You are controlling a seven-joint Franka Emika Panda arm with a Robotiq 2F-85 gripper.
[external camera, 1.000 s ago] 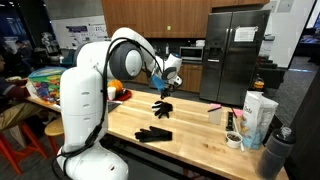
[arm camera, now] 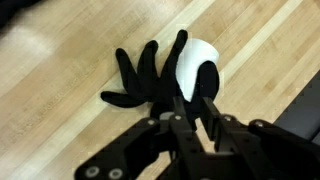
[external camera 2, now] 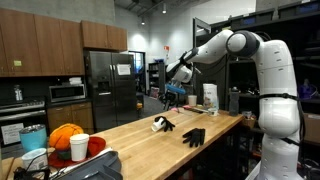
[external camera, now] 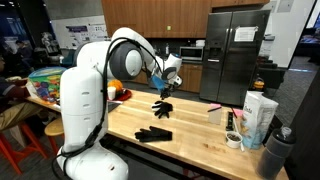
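A black glove (arm camera: 149, 76) lies on the wooden table, fingers spread, and a white cylindrical object (arm camera: 197, 60) rests against it. Part of the glove is hidden behind my gripper, whose fingers are dark against dark cloth. A gap shows between the fingers, and I see nothing held there. In exterior view 1, the gripper (external camera: 161, 91) hangs above this same glove (external camera: 162, 107). A second black glove (external camera: 154, 135) lies flat nearer the robot base, and it shows in exterior view 2 as well (external camera 2: 195, 136).
Bottles and a bag (external camera: 258, 118) line the table's far right in exterior view 1. In exterior view 2, a red tray (external camera 2: 88, 158) holds a white cup (external camera 2: 79, 147) and an orange item (external camera 2: 67, 136). Open tabletop surrounds the gloves. A person sits at the left edge of exterior view 1.
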